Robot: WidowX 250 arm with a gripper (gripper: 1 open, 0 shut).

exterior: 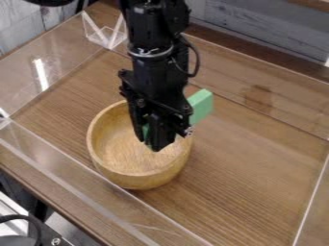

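My gripper [157,123] hangs in the middle of the camera view, low over a round tan wooden bowl [126,163] and covering part of its back rim and interior. A light green object [198,104] shows just behind and right of the gripper's fingers. The gripper's dark body hides where the fingertips meet, so whether they hold that object cannot be told.
The wooden tabletop [257,183] is clear to the right, and a transparent plastic container stands at the back left. Pale rims border the table at left and right. A black cable [29,221] lies at the lower left corner.
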